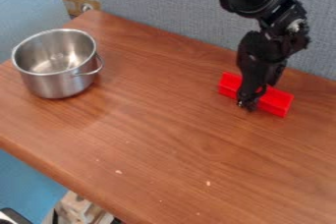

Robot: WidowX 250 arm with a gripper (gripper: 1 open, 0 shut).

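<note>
My black gripper point(249, 99) reaches down from the top onto a red bar-shaped block point(277, 102) on the right half of the wooden table. Its fingertips are at the middle of the block. They are dark and overlap it, so I cannot tell whether they are closed on it.
A steel pot point(57, 67) with handles stands at the left of the table point(144, 154). A grey padded wall runs along the back, and a blue surface lies beyond the left edge. The middle and front of the table are clear.
</note>
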